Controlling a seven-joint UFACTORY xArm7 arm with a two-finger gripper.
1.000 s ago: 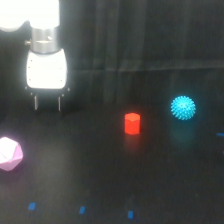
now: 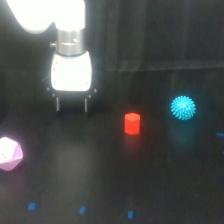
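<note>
My gripper (image 2: 72, 104) hangs at the upper left of the camera view, open, its two thin fingers well apart and nothing visible between them. To its right, a small red block (image 2: 132, 124) with a hexagon-like outline rests on the dark table. Farther right there is a spiky cyan ball (image 2: 183, 108). A pink faceted ball (image 2: 10, 153) lies near the left edge, lower than the gripper in the view. None of these objects touches the gripper.
Small blue marks show on the table (image 2: 110, 175): a left one (image 2: 32, 206), a middle one (image 2: 82, 210), a right one (image 2: 130, 214), and one at the right edge (image 2: 220, 134). The table's centre and front are otherwise clear.
My gripper has shifted a little to the right, toward the red block's side, and stays open. The red block and both balls have not moved.
</note>
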